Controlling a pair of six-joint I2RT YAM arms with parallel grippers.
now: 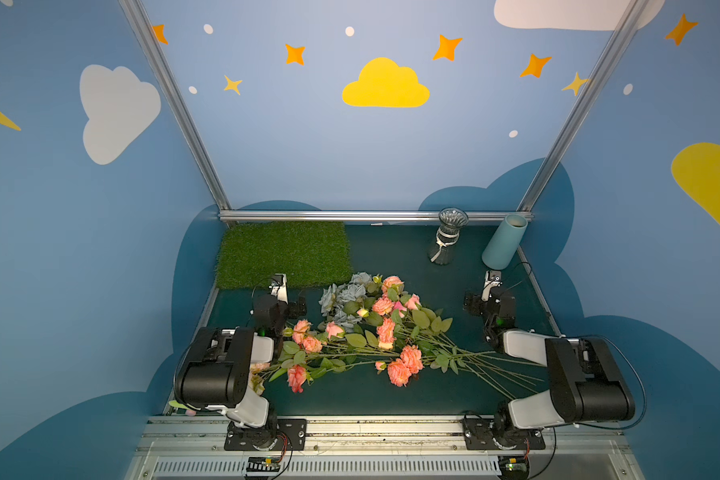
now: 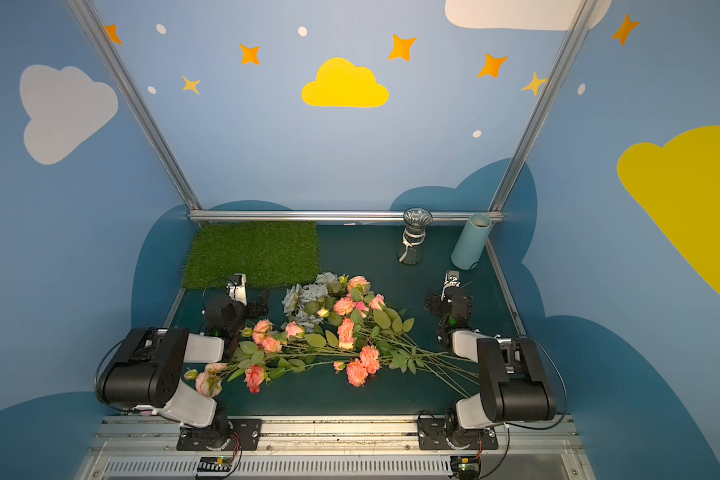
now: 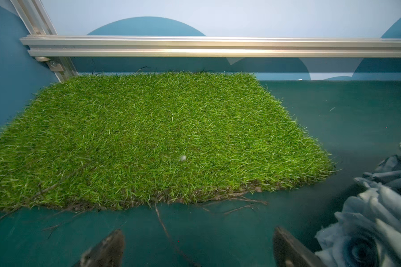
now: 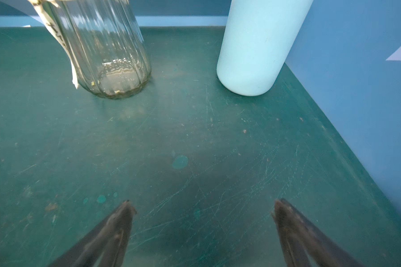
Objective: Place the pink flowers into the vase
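Pink flowers (image 1: pixel 410 358) lie in a loose heap across the middle of the table, their green stems (image 1: pixel 488 369) fanning toward the right arm. A clear glass vase (image 1: pixel 445 237) with a pale ribbon stands upright near the back, left of a tall light-blue vase (image 1: pixel 505 242). My left gripper is open, in front of the grass mat and left of the flower heads, with nothing between its fingers. Over bare table, my right gripper is open and empty, with both vases beyond it.
Grey-blue roses (image 1: pixel 349 296) lie beside the pink ones, close to the left gripper's right finger (image 3: pixel 294 247). A green grass mat (image 1: pixel 284 254) covers the back left. Bare table (image 4: pixel 178 133) stretches between the right gripper and the vases.
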